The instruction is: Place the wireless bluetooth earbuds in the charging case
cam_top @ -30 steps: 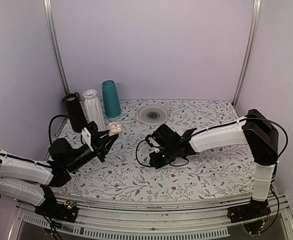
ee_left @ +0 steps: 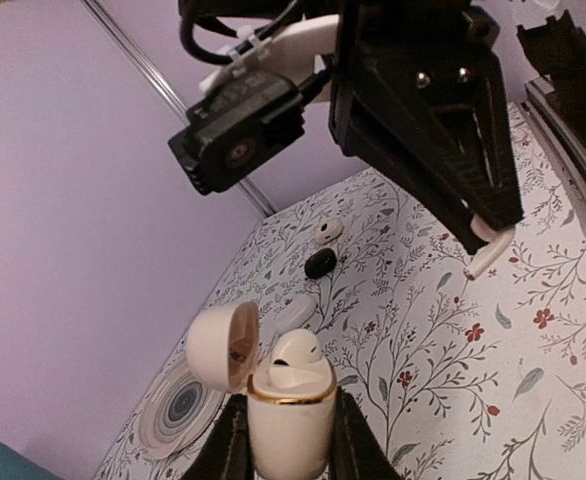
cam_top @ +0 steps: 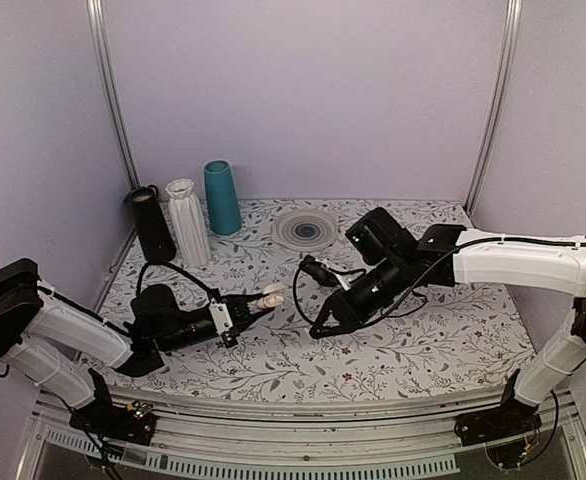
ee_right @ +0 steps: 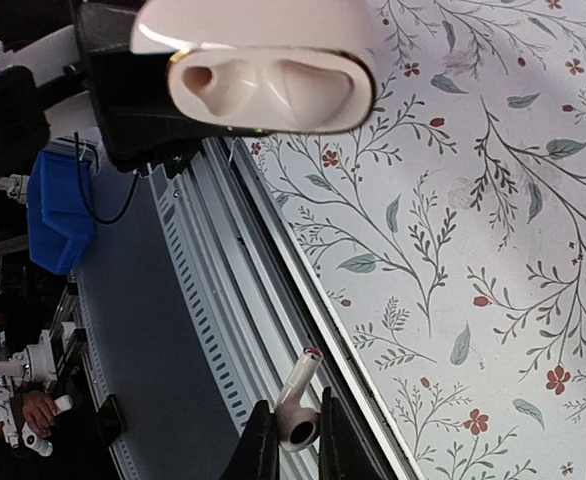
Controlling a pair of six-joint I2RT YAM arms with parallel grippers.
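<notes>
A white charging case [ee_left: 291,430] with a gold line around its rim is held up in my left gripper, its lid [ee_left: 213,345] open. In the right wrist view the case [ee_right: 273,85] shows two hollows facing the camera, which look empty. My right gripper is shut on a white earbud [ee_right: 298,425], whose stem points away from the fingers. From the left wrist, that earbud [ee_left: 490,250] appears to the upper right, clear of the case. In the top view, the case [cam_top: 271,296] is left of my right gripper [cam_top: 323,328], with a gap between them.
A round grey plate [cam_top: 305,230] lies at the back. A teal vase [cam_top: 222,198], a white vase [cam_top: 188,222] and a dark jug [cam_top: 151,228] stand at the back left. On the table are a black oval object [ee_left: 320,263] and a pale one [ee_left: 328,231].
My left gripper has brought the case right and toward the table's front, turning it. The right arm's wrist has swung right and farther back, while its fingertips have moved well up and toward the front.
</notes>
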